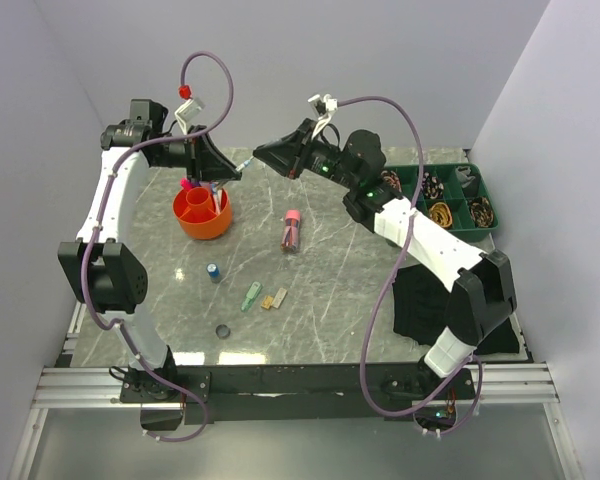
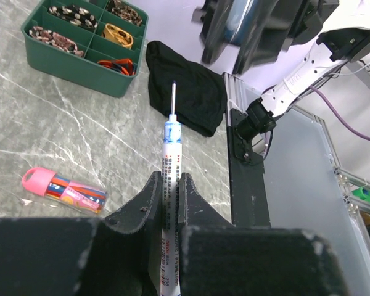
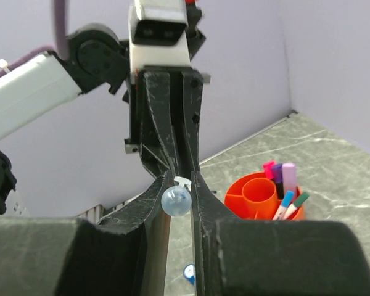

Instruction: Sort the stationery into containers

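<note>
A white pen with a blue collar stands between the fingertips of my left gripper, which is shut on it. Its thin metal tip is bare and points away from the fingers. Facing it, close by, is my right gripper. Between the right fingers sits a translucent bluish pen cap with a white clip; the left wrist view also shows this cap, apart from the pen tip. Below the left gripper, the orange pen holder contains several markers.
A pink-topped pencil pouch lies mid-table. Nearer the front are a blue-capped bottle, a green cutter, small blocks and a dark ring. A green divided box and black cloth occupy the right.
</note>
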